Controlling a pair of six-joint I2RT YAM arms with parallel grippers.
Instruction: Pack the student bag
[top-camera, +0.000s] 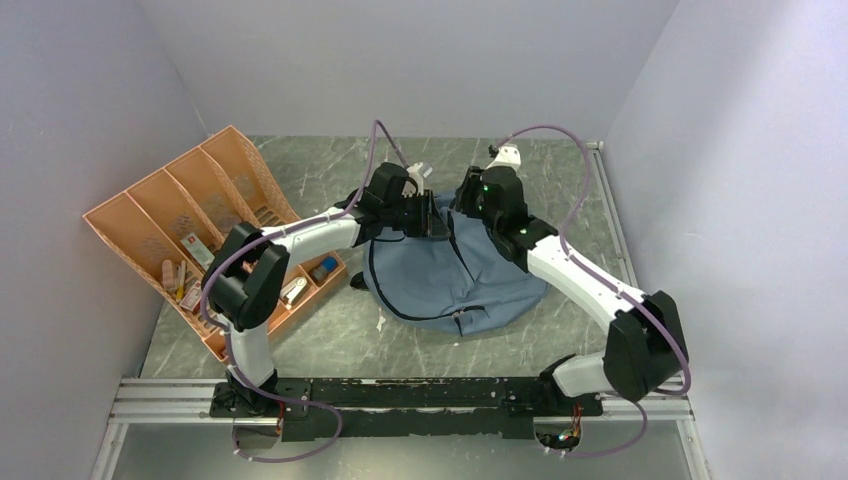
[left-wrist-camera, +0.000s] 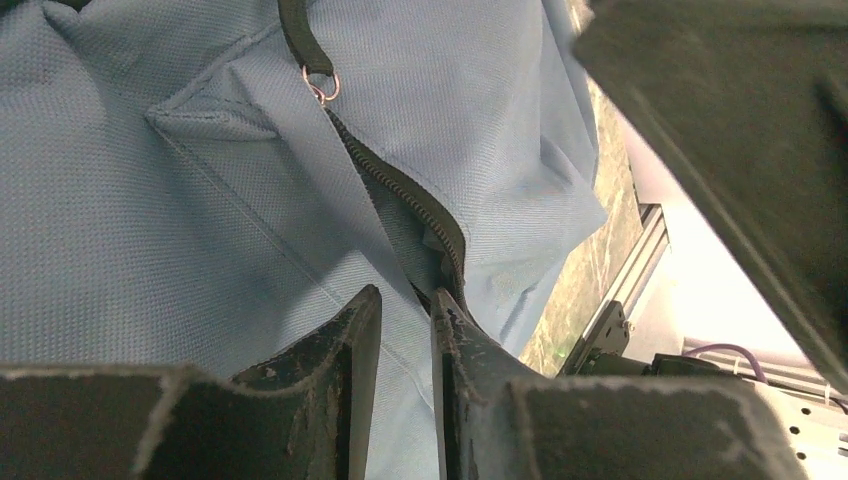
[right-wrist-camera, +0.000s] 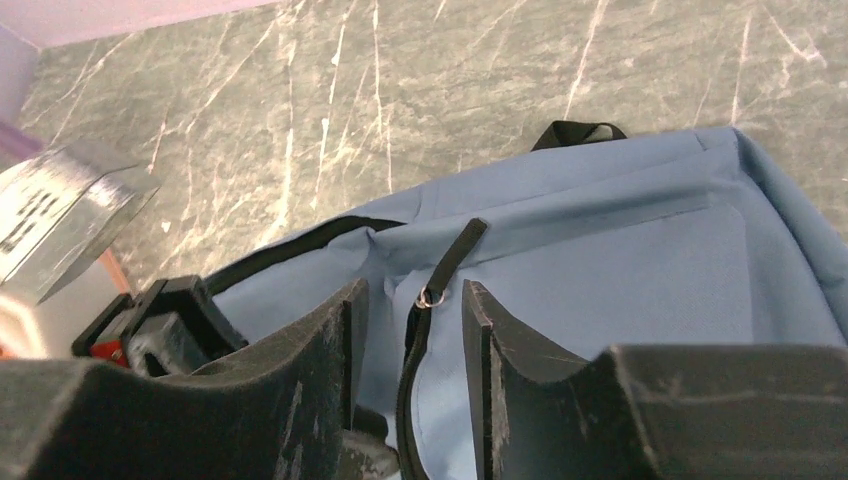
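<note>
A blue-grey bag (top-camera: 415, 285) with black zippers lies on the marble table. In the left wrist view, a pocket zipper (left-wrist-camera: 430, 215) stands partly apart, its black pull tab (left-wrist-camera: 303, 40) at the upper end. My left gripper points at this pocket edge, its fingers parted by a narrow gap; fabric shows behind the gap, and whether any lies between the fingers is unclear. Toward the bag's far edge in the top view, my right gripper (top-camera: 463, 190) stands open. In the right wrist view a zipper pull tab (right-wrist-camera: 460, 250) appears beyond its parted fingers (right-wrist-camera: 480, 305), apparently ungripped.
An orange compartment organizer (top-camera: 235, 150) on the left holds a small box (top-camera: 197, 250), a blue-capped bottle (top-camera: 324, 268) and a white item (top-camera: 294, 290), among others. Both grippers are close together over the bag. Bare table (top-camera: 575, 200) shows at the right.
</note>
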